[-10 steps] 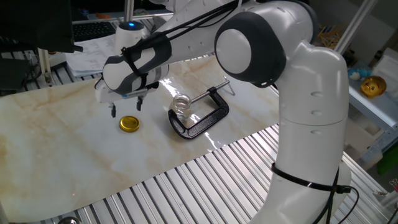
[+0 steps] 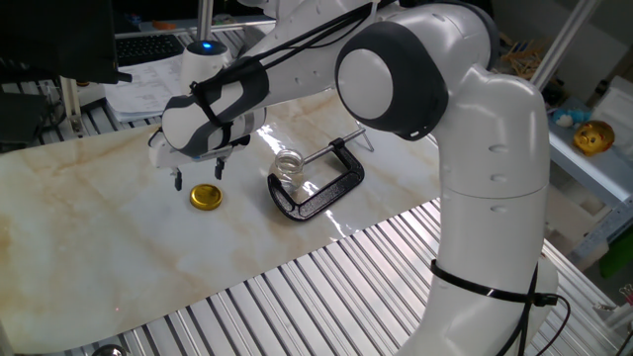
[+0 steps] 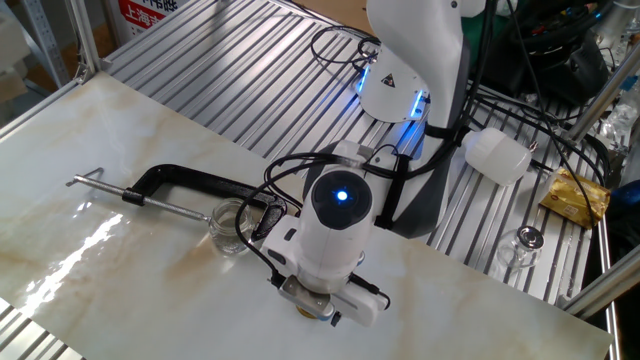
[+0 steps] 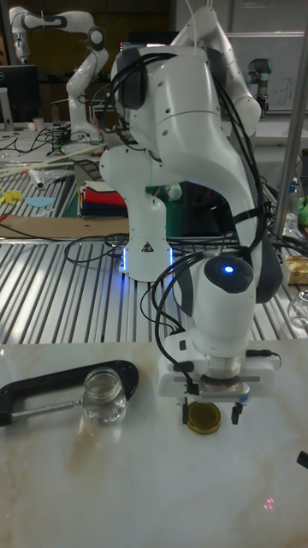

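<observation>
A gold jar lid (image 2: 206, 197) lies flat on the marble-patterned tabletop. My gripper (image 2: 199, 176) is open above it, fingers pointing down and apart, nothing between them. In the third exterior view the lid (image 4: 204, 419) shows between the two spread fingers of the gripper (image 4: 211, 416); how high the fingertips are over the table is hard to tell. A clear glass jar (image 4: 104, 396) without a lid stands at the black C-clamp (image 4: 68, 375), whose screw reaches to the jar's side. From the second exterior view, my hand hides most of the lid (image 3: 307, 313).
The marble-patterned tabletop (image 2: 89, 247) is clear around the lid. Beyond its edge, slatted metal (image 2: 326, 287) holds a small lidded jar (image 3: 524, 246), a white bottle (image 3: 497, 157) and a gold packet (image 3: 575, 195).
The arm has shifted very slightly, the hand moving a touch lower toward the lid. Lid, jar and clamp have stayed put, and the fingers remain apart.
</observation>
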